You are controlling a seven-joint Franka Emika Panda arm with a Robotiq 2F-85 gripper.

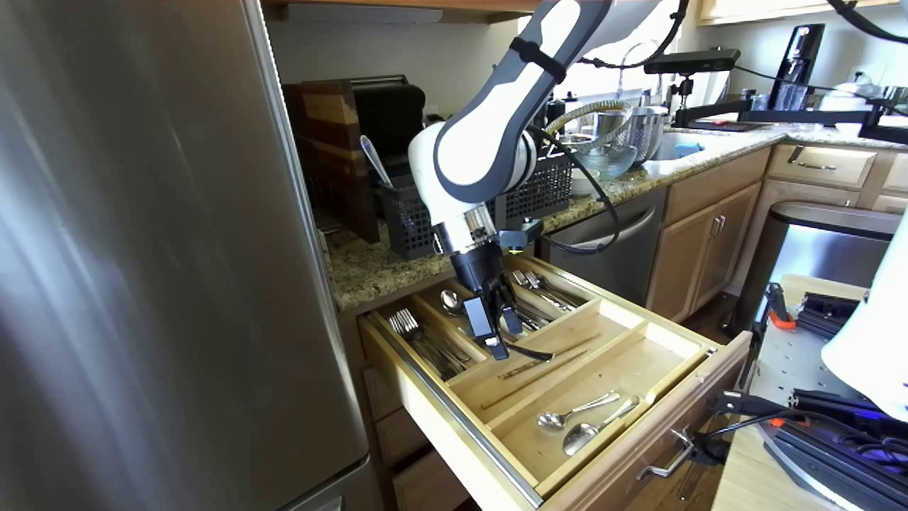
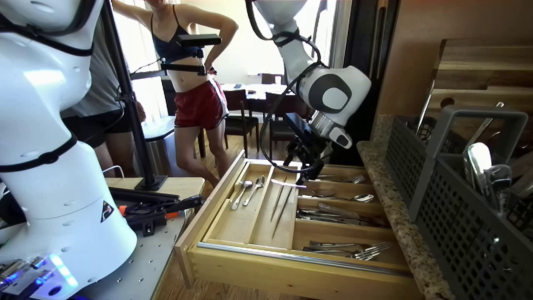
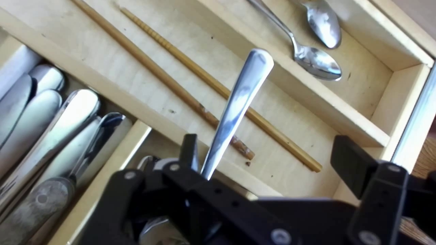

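My gripper is open over the drawer's middle, its two fingers wide apart and nothing held between them. A shiny metal utensil handle (image 3: 237, 112) slants up past the left finger (image 3: 189, 150) in the wrist view. It crosses the divider and juts over the compartment with two wooden chopsticks (image 3: 175, 87); its other end is hidden under the gripper. The same handle (image 1: 529, 352) looks dark in exterior view 1 and pale (image 2: 285, 183) in exterior view 2. Two spoons (image 1: 581, 434) lie in the front compartment.
The open wooden drawer (image 1: 430, 407) has thin dividers. Forks (image 2: 372, 250) and knives (image 3: 43, 122) fill rear compartments. A grey utensil basket (image 2: 439, 215) stands on the counter beside the drawer. The fridge (image 1: 170, 255) is close by. Bare wooden drawer bottom shows around the spoons.
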